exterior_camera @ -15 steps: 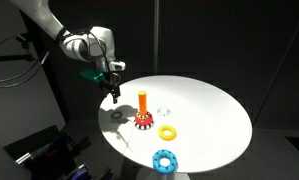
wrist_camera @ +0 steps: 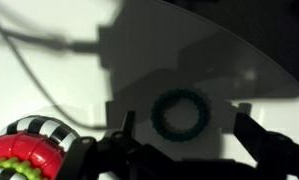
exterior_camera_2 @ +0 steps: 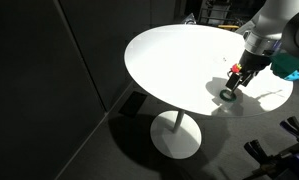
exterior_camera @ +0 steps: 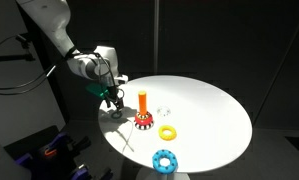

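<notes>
A dark green ring (wrist_camera: 180,115) lies flat on the white table, seen in the wrist view between and just beyond my open fingers. My gripper is above it, fingers wide apart, nothing held between them. In exterior view 1 the gripper (exterior_camera: 115,105) points down over the small dark ring (exterior_camera: 116,114) near the table's left edge. Exterior view 2 shows the same ring (exterior_camera_2: 227,95) near the table's rim. A stacking toy with an orange post (exterior_camera: 143,104) and a red base (exterior_camera: 144,121) stands to the right of it.
A yellow ring (exterior_camera: 167,132) and a blue ring (exterior_camera: 165,161) lie toward the table's front. A clear object (exterior_camera: 163,111) sits behind the post. The right part of the white table (exterior_camera: 214,115) is bare. In the wrist view, a cable (wrist_camera: 49,43) appears at upper left.
My gripper has come down toward the dark ring, moving lower and slightly rightward. The rings and the stacking toy have stayed in place.
</notes>
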